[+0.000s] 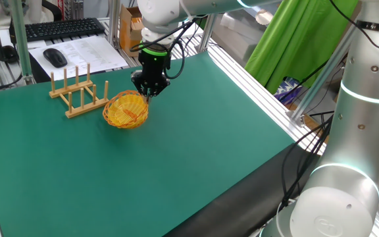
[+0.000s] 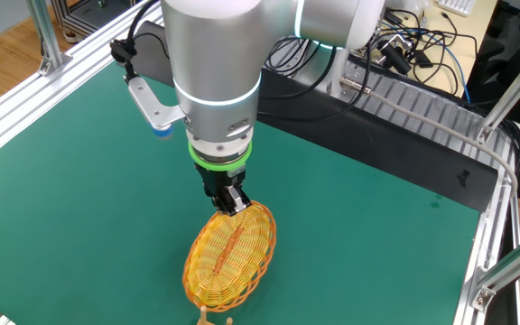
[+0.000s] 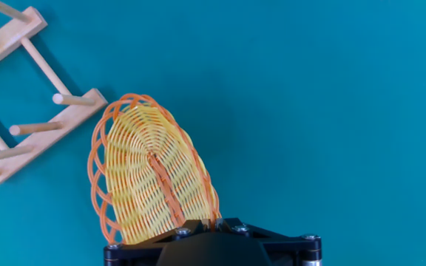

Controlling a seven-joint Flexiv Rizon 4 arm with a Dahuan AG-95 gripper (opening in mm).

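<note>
A yellow woven basket (image 1: 125, 110) with an orange braided rim hangs from or rests by my gripper (image 1: 149, 97), which is shut on its edge. In exterior view 2 the basket (image 2: 228, 257) extends below the gripper (image 2: 236, 209), its oval inside facing the camera. From the wrist, the fingertips of the gripper meet at the near right rim of the basket (image 3: 150, 177); the near end is hidden behind the gripper body. Whether the basket's underside touches the table cannot be made out.
Left of the basket stands a wooden rack (image 1: 79, 95) with upright pegs, close to its rim. The green table (image 1: 156, 171) is bare in front and to the right. A mouse (image 1: 55, 58) and keyboard (image 1: 56, 29) lie beyond the far edge.
</note>
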